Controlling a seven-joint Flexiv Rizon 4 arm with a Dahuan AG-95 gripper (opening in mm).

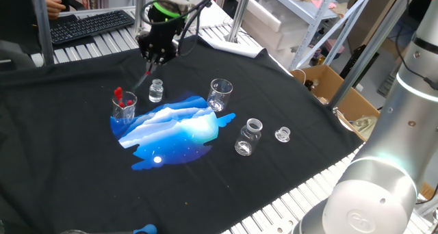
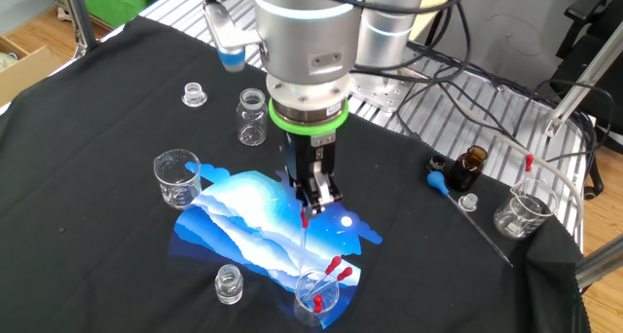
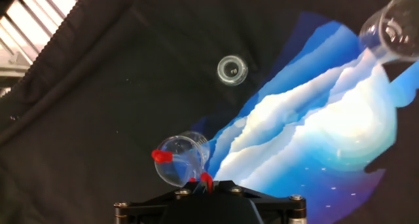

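My gripper is shut on a thin clear dropper with a red top, which points down and slightly tilted. In exterior view 1 the dropper's lower end hangs up and right of a glass beaker; whether it is over the opening is hard to tell. Several other red-topped droppers lean in that beaker. From the wrist, the beaker appears just ahead of the gripper, one red top at its rim and the held red top by the fingers. The fingertips themselves are mostly hidden there.
Near the beaker stands a small clear bottle. An empty beaker, a larger bottle and a glass stopper stand farther right. A blue-bulbed pipette, a brown bottle and another beaker occupy the other side.
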